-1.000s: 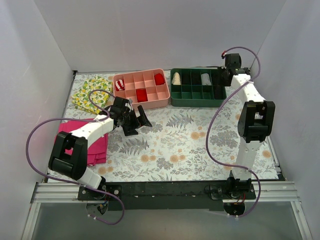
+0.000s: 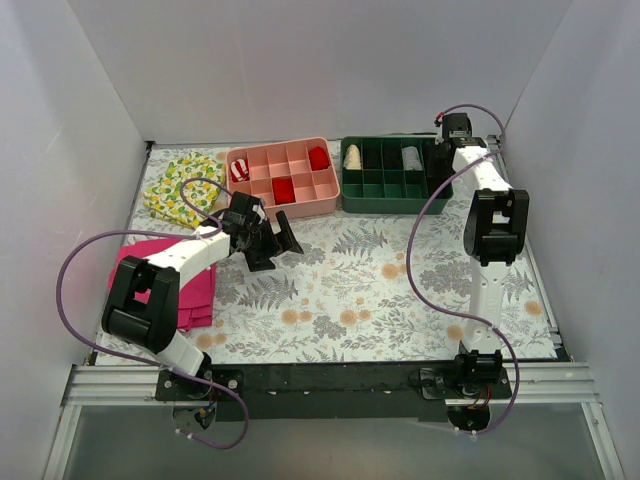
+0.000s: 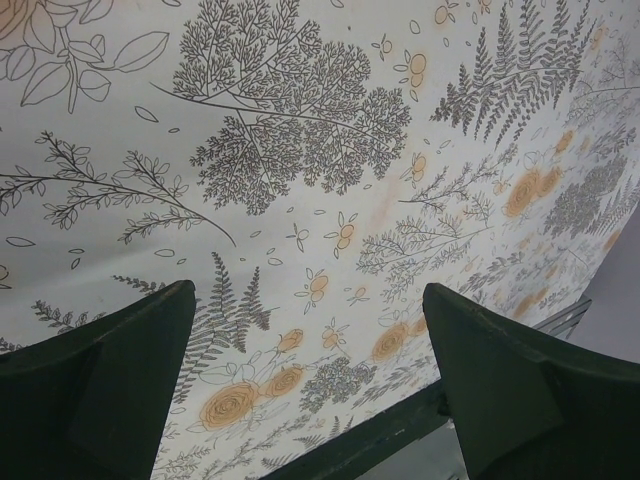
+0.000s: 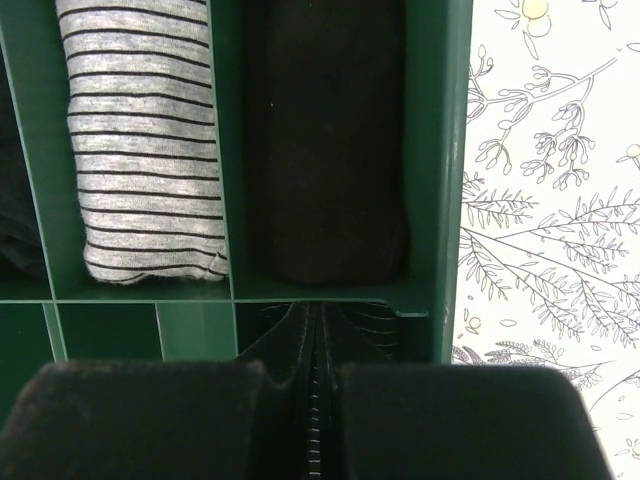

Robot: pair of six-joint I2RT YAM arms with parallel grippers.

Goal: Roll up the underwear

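Note:
Rolled black underwear (image 4: 325, 150) fills the back right compartment of the green organizer (image 2: 385, 206). A grey roll with black stripes (image 4: 150, 150) lies in the compartment left of it. In the right wrist view, a dark item with thin pale stripes (image 4: 375, 322) sits in the front right compartment, partly hidden behind my right gripper. The right gripper is shut over that compartment, and nothing clearly shows held at its tips. My left gripper stands open above the bare patterned cloth, its fingers (image 3: 150, 360) wide apart and empty.
Left of the organizer is a pink organizer (image 2: 317, 208) holding red rolls. Folded pink cloth (image 2: 196, 300) lies partly beneath the left arm, and yellow patterned cloth (image 2: 180, 185) at the back left. The table's middle and front are clear.
The right arm has shifted left, bringing its gripper from the organizer's right edge further over its right compartments. The left arm has barely moved.

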